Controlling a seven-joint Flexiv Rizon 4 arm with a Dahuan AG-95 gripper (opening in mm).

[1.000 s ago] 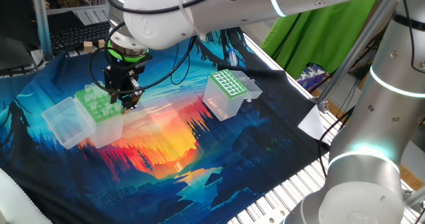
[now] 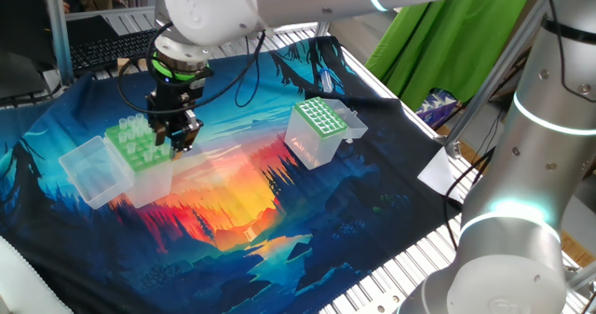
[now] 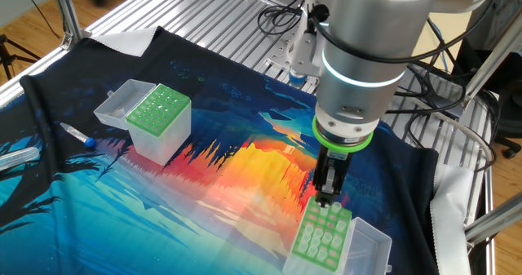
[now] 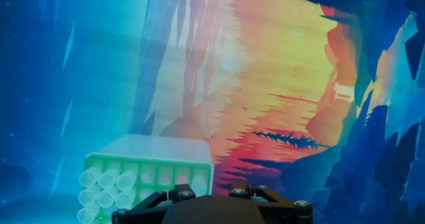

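Note:
My gripper (image 3: 325, 200) points down at the edge of a green-topped rack (image 3: 328, 218) that holds several clear tubes (image 3: 314, 241). In the wrist view, the gripper has its fingertips apart, with coloured cloth visible in the gap and nothing seen held. The tubes (image 4: 106, 179) fill the rack's left side there; one more tube (image 4: 199, 184) shows close to the left finger. A second rack (image 2: 319, 118), green-topped on a translucent box, stands apart, and no tubes are seen rising from it. The fingertips' exact contact with the near rack is unclear.
Open clear lids hang beside both boxes: one lid (image 2: 96, 170) at the tube-filled rack, another (image 2: 349, 116) at the second. A capped tube or pen (image 3: 79, 135) lies on the printed cloth. Bare cloth (image 2: 233, 211) separates the racks. A keyboard (image 2: 112, 48) sits behind.
The upper arm and its wrist joint have shifted a little to the left in exterior view 1, and the hanging cable swung. The gripper stays beside the same rack; both racks are unmoved.

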